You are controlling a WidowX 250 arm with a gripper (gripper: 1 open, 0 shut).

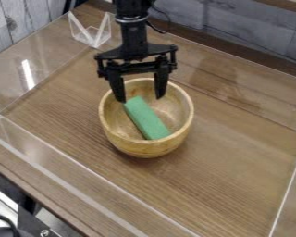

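Observation:
A round light wooden bowl (144,143) sits on the brown wooden table, holding a green bar (143,119) lying tilted from upper left to lower right. My black gripper (136,90) is open over the back rim of the bowl, its two fingers spread left and right and reaching down into the back of the bowl, above the green bar's upper end. Nothing shows held between the fingers.
A clear plastic object (89,28) stands at the back left. The wooden table (231,157) is otherwise bare around the bowl. A dark object (0,225) shows at the bottom left corner.

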